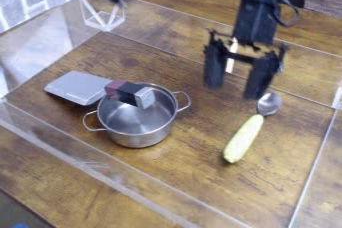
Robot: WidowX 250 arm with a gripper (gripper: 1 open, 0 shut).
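My gripper (242, 72), blurred by motion, hangs open above the wooden table (80, 167), over and behind a pale yellow corn cob (243, 138). The cob lies on the right side, with a metal spoon-like end (267, 103) just beyond its upper tip. A steel pot (138, 129) with two handles stands left of centre, and a small block (130, 92), dark red and silver, sits at its back rim.
A grey flat slab (76, 86) lies left of the pot. A white wire stand (102, 12) is at the back left. Bare table lies in front and at the right.
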